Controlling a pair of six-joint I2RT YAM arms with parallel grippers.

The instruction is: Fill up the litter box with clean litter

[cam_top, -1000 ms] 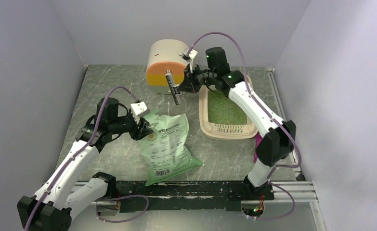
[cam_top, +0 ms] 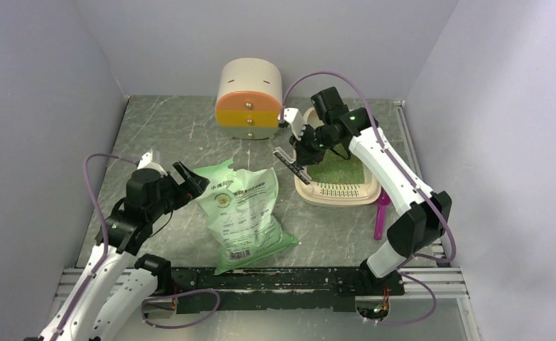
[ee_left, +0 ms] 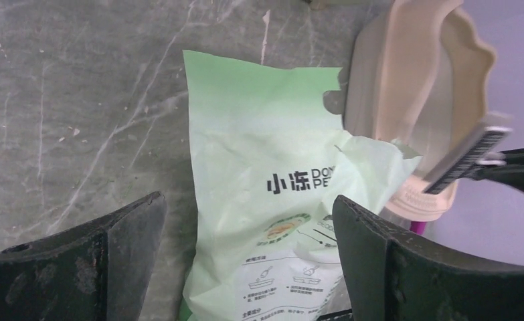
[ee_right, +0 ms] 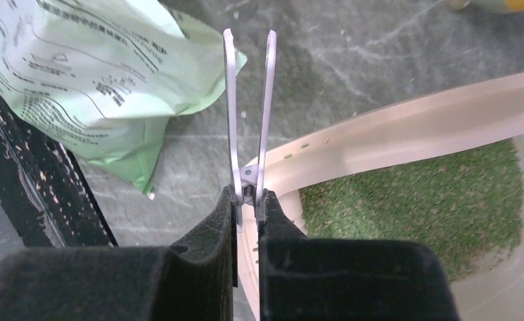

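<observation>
The green-and-white litter bag (cam_top: 239,217) (ee_left: 259,221) (ee_right: 98,80) lies flat on the grey table left of the litter box (cam_top: 335,195) (ee_right: 393,134), whose floor shows green granules. My left gripper (cam_top: 193,177) hangs open at the bag's upper left, nothing between its fingers. My right gripper (cam_top: 303,153) is over the box's left side, shut on a silver clip-like tool (cam_top: 292,167) (ee_left: 463,150) (ee_right: 232,107) with two long bars.
A drawer cabinet (cam_top: 248,99) stands at the back centre. A magenta scoop (cam_top: 379,220) lies right of the box. Bare table (cam_top: 147,124) shows at the back left; grey walls surround the workspace.
My left gripper has swung left off the bag and turned. My right gripper has moved down and right with the silver tool, from before the cabinet to over the box's edge.
</observation>
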